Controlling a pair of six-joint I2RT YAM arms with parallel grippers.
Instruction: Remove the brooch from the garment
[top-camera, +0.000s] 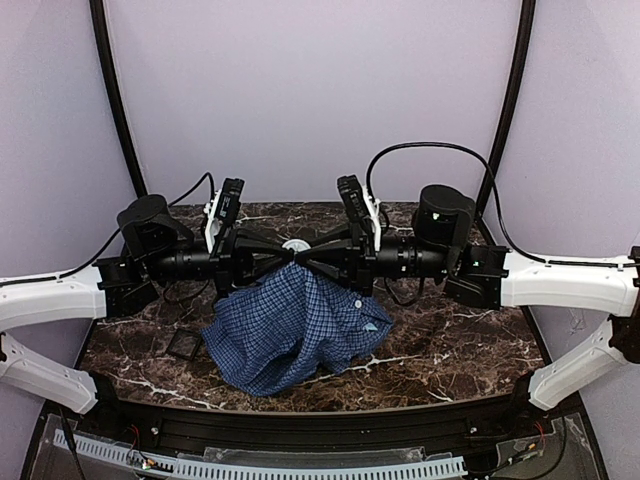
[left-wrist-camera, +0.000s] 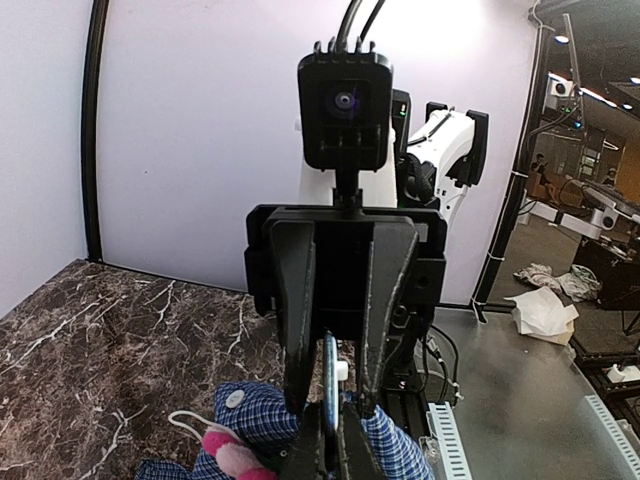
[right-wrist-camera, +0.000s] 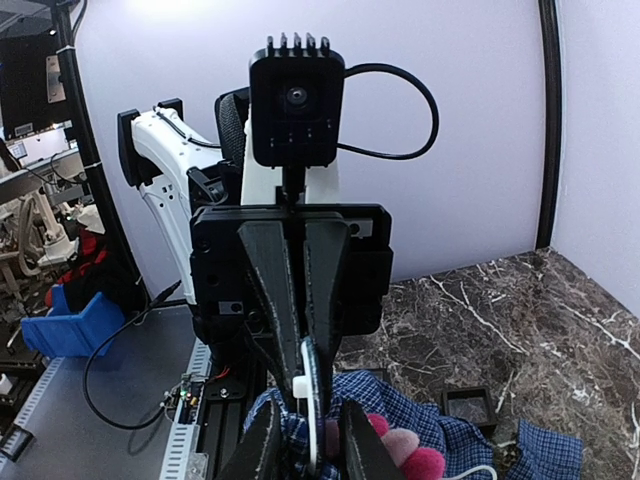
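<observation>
The blue checked garment (top-camera: 270, 340) is lifted at the centre between both grippers, its lower part on the table. A round white brooch (top-camera: 296, 244) shows at the gathered top; edge-on it is a thin disc (left-wrist-camera: 331, 375) with a small white stub. My left gripper (top-camera: 288, 255) is shut at that top, from the left. My right gripper (top-camera: 305, 257) faces it from the right, fingers part open on either side of the disc in the left wrist view; whether they touch it is unclear. A pink plush piece (right-wrist-camera: 405, 450) hangs by the garment in the wrist views.
The dark marble table (top-camera: 460, 360) is clear around the garment, apart from a small dark square frame (top-camera: 184, 344) at the left and cables behind. A metal rail runs along the front edge.
</observation>
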